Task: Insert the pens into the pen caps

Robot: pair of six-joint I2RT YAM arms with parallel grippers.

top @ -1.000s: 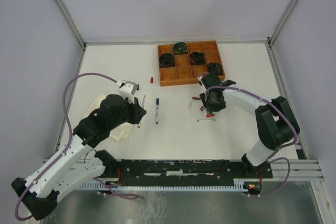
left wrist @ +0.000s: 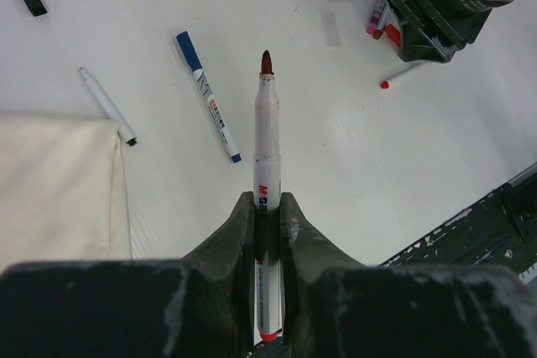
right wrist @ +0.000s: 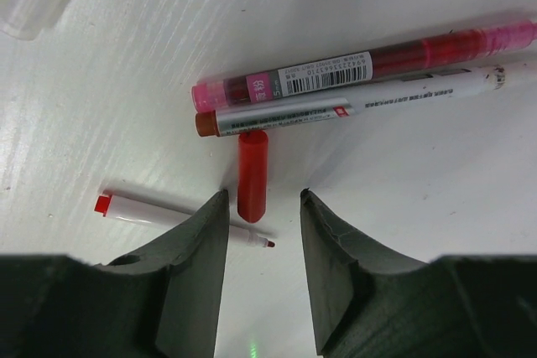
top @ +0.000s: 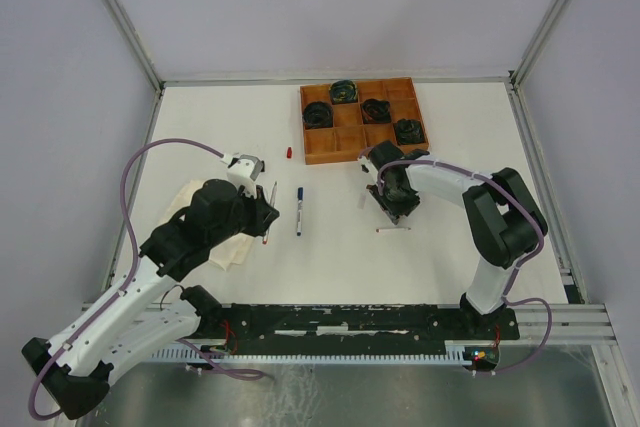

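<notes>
An uncapped pen [left wrist: 267,127] with a dark reddish-brown tip and a red end stands upright in the left wrist view, my left gripper shut on its barrel. In the right wrist view my right gripper is part open, its fingers on either side of a red cap [right wrist: 252,178] and not touching it. The cap's upper end meets a white and silver pen [right wrist: 352,100] with a brown end. A pink-ended pen [right wrist: 336,73] lies alongside that one. Left of the cap is a small red-ended pen [right wrist: 172,215].
A blue-capped pen [top: 299,211] lies mid-table, with a folded cloth [top: 232,250] to its left. At the back sits an orange compartment tray [top: 315,155]. Near it lies a small red piece [top: 289,153]. The front middle of the table is clear.
My right gripper has moved left and down over the cap and pens, hiding the red cap in the top view. The left arm holds still with its pen.
</notes>
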